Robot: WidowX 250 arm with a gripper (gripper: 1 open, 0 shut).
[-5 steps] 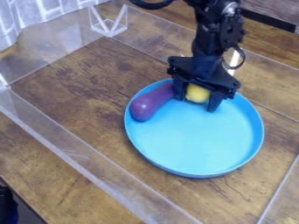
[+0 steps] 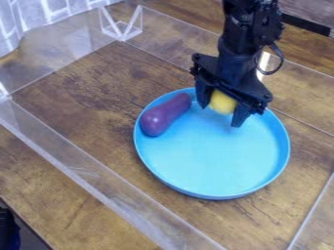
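A blue round plate [image 2: 209,156] sits on the wooden table, with a purple eggplant [image 2: 166,112] on its left part. My black gripper [image 2: 228,96] is over the plate's back part, open, with a yellow object [image 2: 222,101] beneath and between its fingers, partly hidden by them. Whether the fingers touch it is unclear.
Clear plastic walls or strips run along the left side. A clear plastic bracket [image 2: 120,24] stands at the back left. The wooden surface left of the plate [image 2: 85,83] is bare.
The gripper has shifted slightly and now shows more of the yellow object below it. The eggplant and plate look about the same.
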